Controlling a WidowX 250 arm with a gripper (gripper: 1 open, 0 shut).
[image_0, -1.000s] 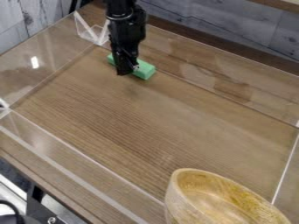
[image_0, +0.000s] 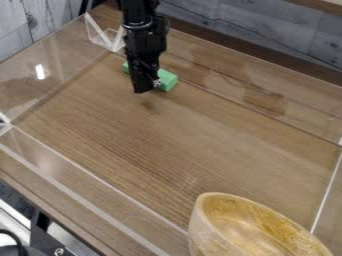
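Note:
My black gripper (image_0: 142, 80) hangs at the upper middle of the camera view, low over the table (image_0: 174, 150). A green object (image_0: 166, 79) lies partly behind its fingers, so part of it is hidden. Whether the fingers are open or shut, and whether they touch the green object, I cannot tell.
A large yellow bowl-like container (image_0: 227, 230) stands at the bottom right near the edge. The wooden table is otherwise clear in the middle and on the right. Dark gaps and walls border it at the back and lower left.
My gripper has shifted slightly, covering a bit more of the green object's left part. The green object looks to be in about the same place.

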